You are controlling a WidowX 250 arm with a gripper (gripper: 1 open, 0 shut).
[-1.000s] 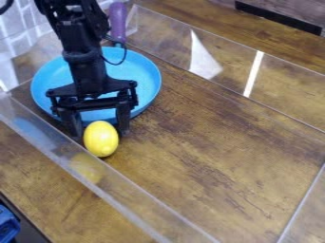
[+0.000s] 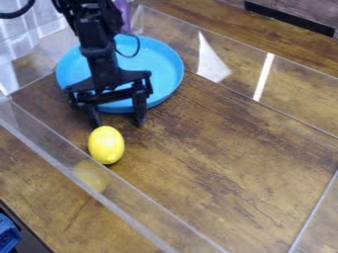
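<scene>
The black robot arm (image 2: 99,49) reaches down from the top left over a blue bowl (image 2: 158,61). Its gripper (image 2: 109,113) stands open low at the bowl's front edge, just above and behind a yellow egg-shaped object (image 2: 106,146) on the wooden floor. Nothing shows held between its fingers, though their tips are dark and hard to make out.
Clear plastic walls border the area at left and back. A purple object (image 2: 125,14) stands behind the bowl. A dark blue item (image 2: 11,237) lies at the lower left corner. The wooden floor (image 2: 238,158) to the right is clear.
The gripper has moved up and back slightly from the yellow object since about a second ago.
</scene>
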